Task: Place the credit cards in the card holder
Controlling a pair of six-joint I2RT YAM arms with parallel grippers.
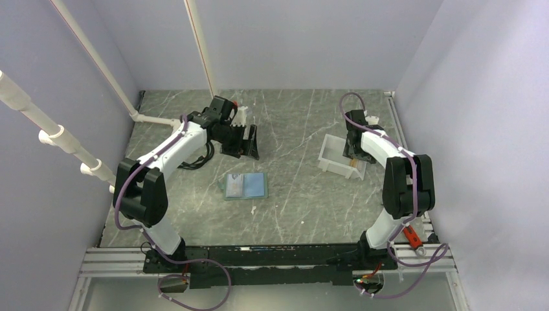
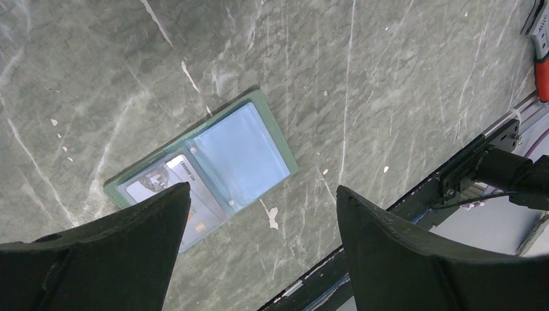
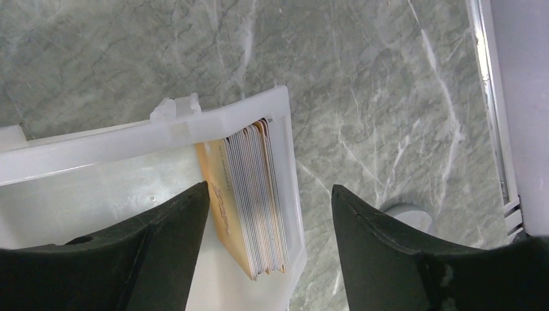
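The open card holder [image 2: 243, 155] lies flat on the table, front left of centre; a card [image 2: 188, 175] sits in one of its clear pockets, and the other pocket is empty, blue showing through. In the right wrist view, a stack of cards [image 3: 249, 201] stands on edge against one end wall of a white bin [image 3: 129, 152], a yellow one on its inner side. My right gripper is over that stack, fingers part open on either side with gaps to the cards. My left gripper [image 1: 249, 141] hovers behind the holder, open and empty.
A red-handled tool [image 1: 412, 237] lies near the right base. Behind the left arm is a coil of black cable [image 1: 199, 159]. Between holder and bin the table is clear.
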